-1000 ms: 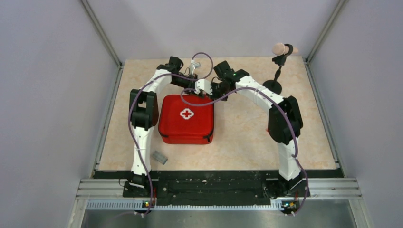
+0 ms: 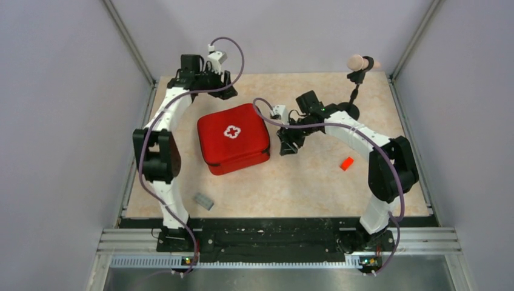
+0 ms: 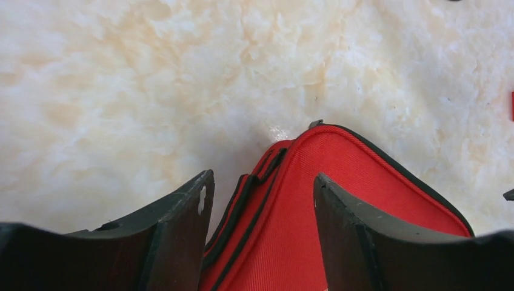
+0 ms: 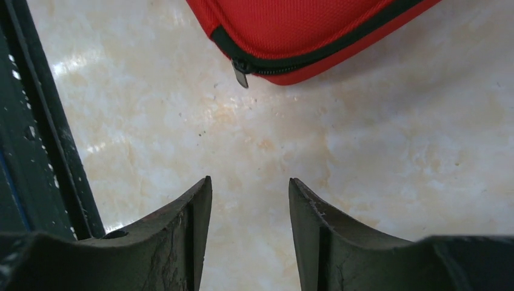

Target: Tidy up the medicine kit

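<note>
A red medicine kit [image 2: 225, 140] with a white cross emblem lies closed and slightly turned on the table. Its dark zipper tab [image 4: 240, 75] hangs at one corner in the right wrist view. My left gripper [image 2: 228, 96] is open above the kit's back edge, and in the left wrist view a corner of the red fabric [image 3: 309, 200] shows beyond and between its parted fingers. To the right of the kit, my right gripper [image 2: 290, 150] is open too, apart from it. Only bare table lies between its fingers.
A grey block [image 2: 203, 201] lies at the front left. A small red-orange box [image 2: 347, 163] is on the right side, and a black stand [image 2: 349, 110] with a mannequin-like pale end is at the back right. Table between kit and right-hand box is clear.
The kit has turned and shifted slightly left and toward the back. My left gripper has drawn away left and back; my right gripper has moved from the kit's back right corner toward the front right.
</note>
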